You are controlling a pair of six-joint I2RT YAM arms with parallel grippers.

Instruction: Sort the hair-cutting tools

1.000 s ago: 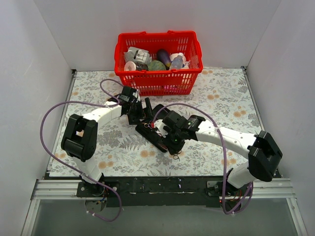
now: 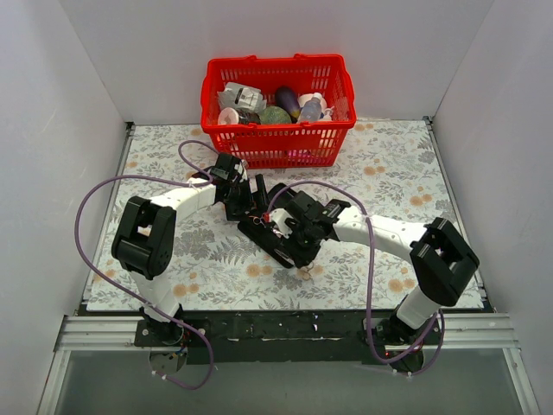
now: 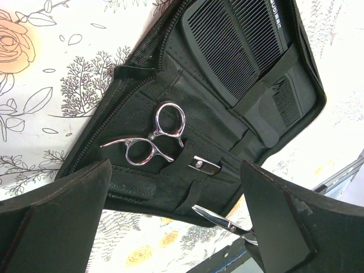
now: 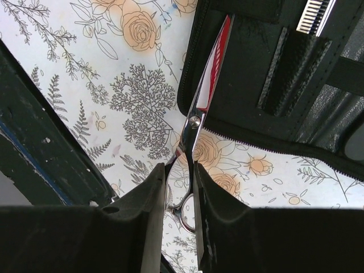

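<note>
The black zip case lies open on the floral mat, holding combs and a silver pair of scissors with, in the right wrist view, a toothed blade point(image 4: 314, 14). My left gripper point(image 2: 246, 194) hangs over the case, its fingers wide with nothing between them. At the case's edge, long scissors point(image 4: 194, 121) lie with blades over the black fabric and handles reaching onto the mat. My right gripper is at those handles, fingertips close around them; whether it grips them is unclear.
A red basket point(image 2: 333, 86) of assorted items stands behind the case. White walls flank both sides. The mat is clear at right and left front. Purple cables arc over both arms.
My right arm has shifted slightly, its elbow and cable moving leftward and its gripper staying by the scissors' handles. The left arm is nearly still.
</note>
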